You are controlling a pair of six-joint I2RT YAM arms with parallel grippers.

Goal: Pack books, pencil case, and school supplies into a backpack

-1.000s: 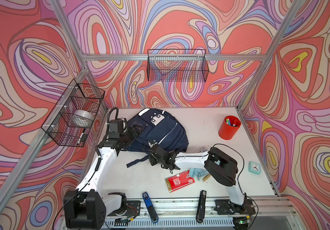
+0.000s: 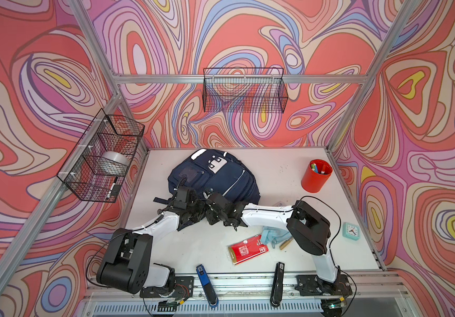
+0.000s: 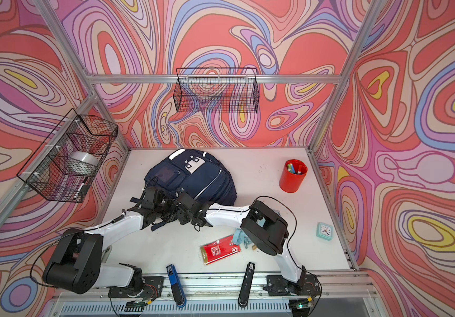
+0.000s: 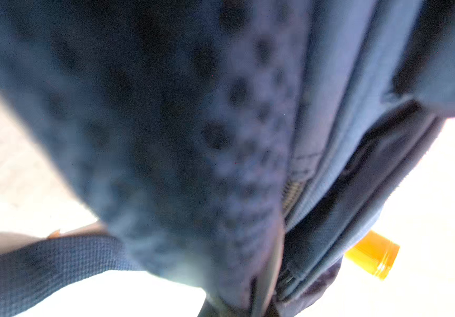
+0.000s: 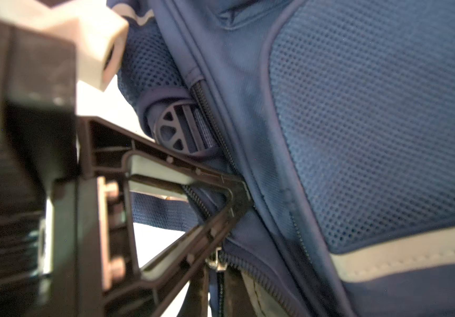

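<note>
The dark blue backpack lies at the back left of the table. In the right wrist view, my right gripper is shut on the zipper pull at the backpack's zipped edge. My left gripper reaches in from the left there, shut, its tip against the fabric beside the zipper; nothing shows between its fingers. Backpack cloth fills the left wrist view. Toward the front lie a red packet and a light blue case, partly under the right arm.
A red cup with supplies stands at the back right, and a small turquoise clock sits at the right edge. Blue and black staplers lie along the front rail. The back right table area is clear except for the red cup.
My left gripper has moved from the backpack's left side forward and right, close to the right gripper. The right arm has shifted only slightly.
</note>
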